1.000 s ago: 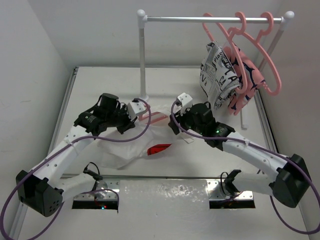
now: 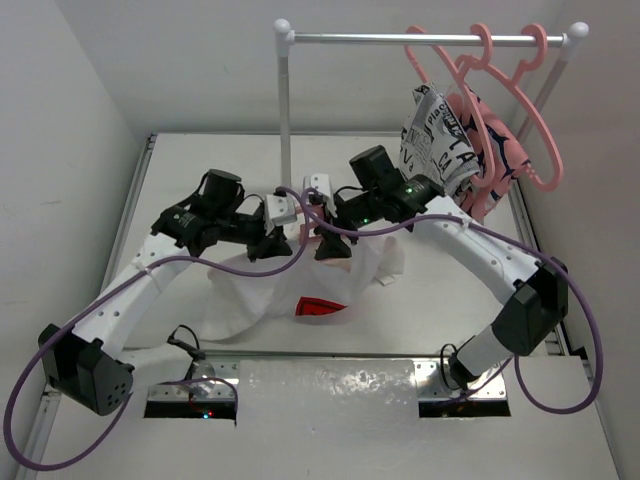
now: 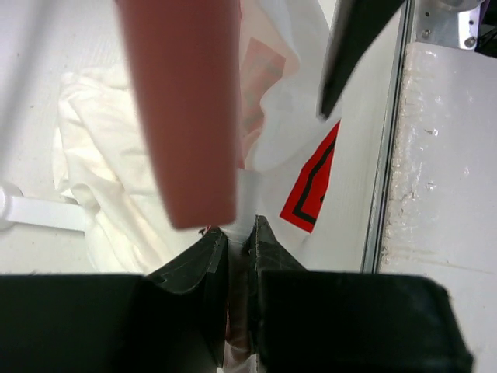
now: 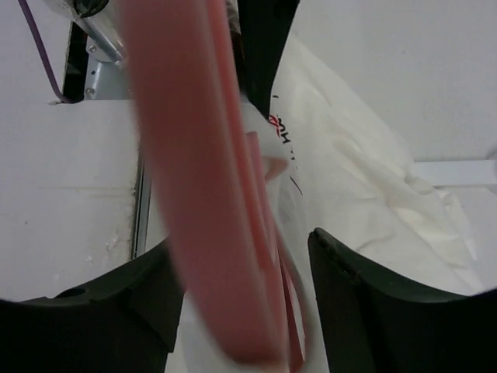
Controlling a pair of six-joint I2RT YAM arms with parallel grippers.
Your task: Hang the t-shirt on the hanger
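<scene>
The white t-shirt (image 2: 245, 300), with a red patch (image 2: 320, 306) near its lower middle, lies bunched under both arms. A pink hanger (image 2: 308, 212) sits at its neck, and its bar shows faintly through the cloth. In the left wrist view my left gripper is shut on a fold of white shirt, the blurred hanger (image 3: 186, 116) looming in front. My right gripper stands part open in the right wrist view, fingers (image 4: 330, 252) either side of the pink hanger and some white cloth. In the top view the wrists nearly meet and cover the neckline.
At the back stands a white rack (image 2: 430, 40). Pink hangers with a printed garment (image 2: 437, 135) and a pink garment (image 2: 505, 150) hang at its right end. Purple cables (image 2: 440, 216) loop over both arms. The table's right front is clear.
My right gripper has left the shirt's right side and is now at the hanger beside my left gripper. The left gripper has shifted slightly right. More shirt lies loose at right.
</scene>
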